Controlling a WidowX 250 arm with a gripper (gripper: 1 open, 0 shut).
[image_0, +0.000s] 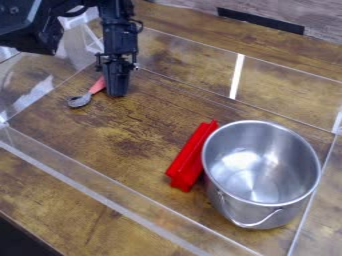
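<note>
My black gripper (116, 82) is lowered at the upper left, over the handle end of a spoon with a pink-red handle (95, 86) and a metal bowl (79, 101). The fingertips appear close together at the handle; whether anything is between them is hard to see. A large steel pot (261, 172) with a wire handle stands at the lower right. A red object (193, 154), long and ridged, lies against its left side.
The wooden table (127, 170) is clear in the middle and lower left. Clear strips or panels run around the work area. A dark edge shows at the bottom left corner.
</note>
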